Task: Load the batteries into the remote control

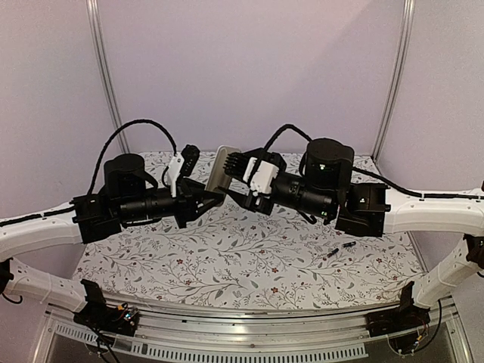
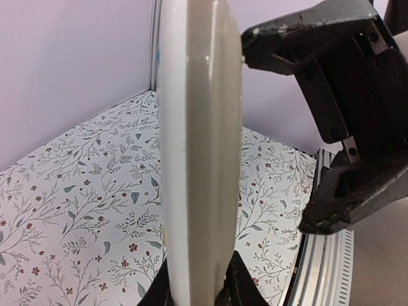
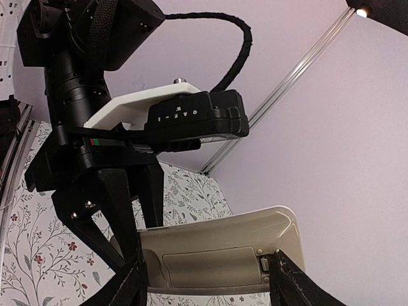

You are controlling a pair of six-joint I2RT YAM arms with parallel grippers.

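Held upright off the table, the light beige remote control [image 1: 219,168] has its lower end in my left gripper [image 1: 215,198], which is shut on it. Seen edge-on, the remote [image 2: 201,140] fills the middle of the left wrist view. The right wrist view shows its back [image 3: 217,239] with the battery cover outline. My right gripper is part open, both fingers in front of the remote's back; whether its pads touch cannot be told. Two small dark batteries [image 1: 333,252] [image 1: 349,244] lie on the table at the right.
The flower-patterned table [image 1: 227,265] is clear across its front and middle. A metal rail [image 1: 227,325] runs along the front edge, and pale walls [image 1: 249,68] enclose the back and sides.
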